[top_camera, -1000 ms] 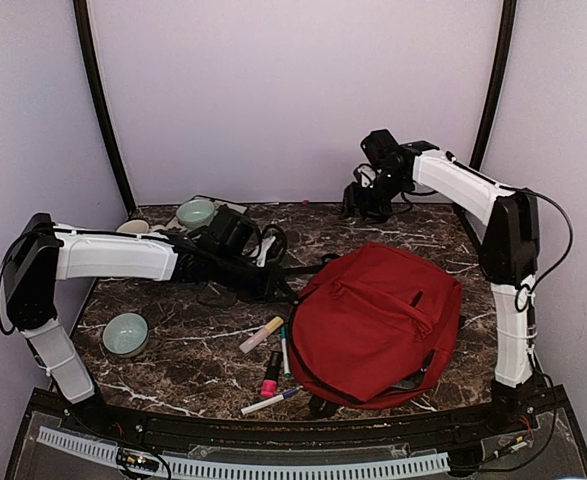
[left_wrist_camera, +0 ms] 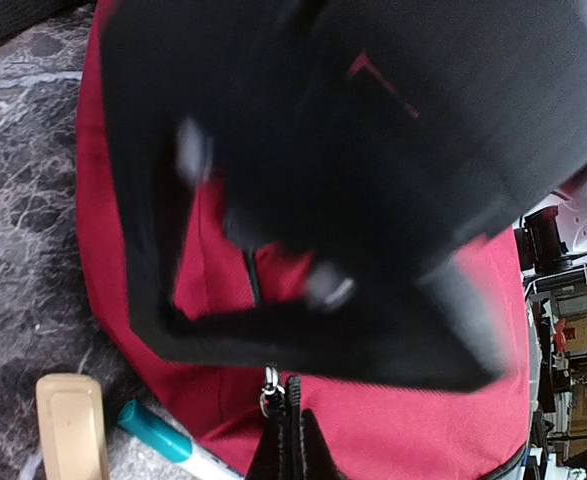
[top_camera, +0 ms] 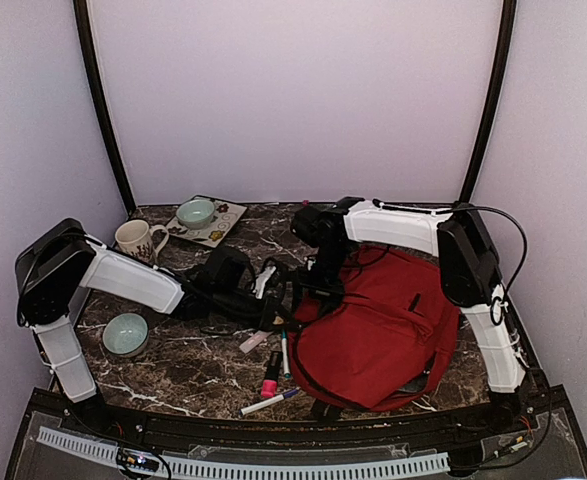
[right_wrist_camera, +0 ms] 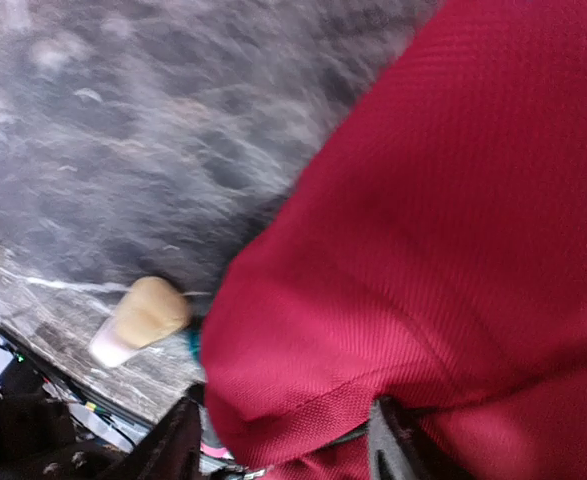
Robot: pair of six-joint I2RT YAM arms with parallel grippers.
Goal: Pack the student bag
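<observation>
The red bag [top_camera: 373, 350] lies flat on the right of the table. My left gripper is shut at the bag's left edge, on what looks like its zipper pull. My right gripper is open low over the bag's upper left edge, red fabric between its fingertips. Left of the bag lie a pale highlighter [top_camera: 255, 340], a teal marker [left_wrist_camera: 158, 435], a pink-capped marker [top_camera: 270, 375] and a purple-capped pen [top_camera: 263, 404].
A mug [top_camera: 133, 240], a tray [top_camera: 216, 233] with a bowl [top_camera: 195, 212] and another bowl [top_camera: 125, 335] stand on the left. The table behind the bag is partly clear.
My right gripper has come down from the back of the table to the bag's left edge, beside my left gripper, which has shifted slightly toward the front.
</observation>
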